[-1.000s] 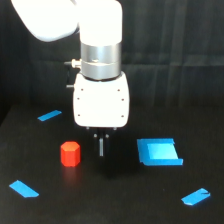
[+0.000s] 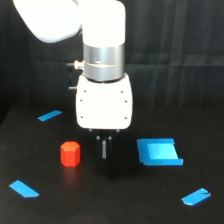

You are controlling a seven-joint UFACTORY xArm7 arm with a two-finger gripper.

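Observation:
A red block (image 2: 70, 154) with a roughly six-sided outline sits on the black table, left of the arm. To the right lies a light-blue square (image 2: 159, 151) edged with blue tape. My gripper (image 2: 104, 150) hangs between the two, below the white plate of the arm, closer to the red block and apart from it. Its fingers are small and dark against the dark table, so whether they are open or shut does not show. No object is visible at its tip.
Strips of blue tape lie on the table: one at the back left (image 2: 50, 115), one at the front left (image 2: 24, 188) and one at the front right (image 2: 196, 197). Bare black table fills the front middle. A dark curtain hangs behind.
The arm and gripper have shifted slightly to the right and a little lower. The red block and the blue square have stayed in place.

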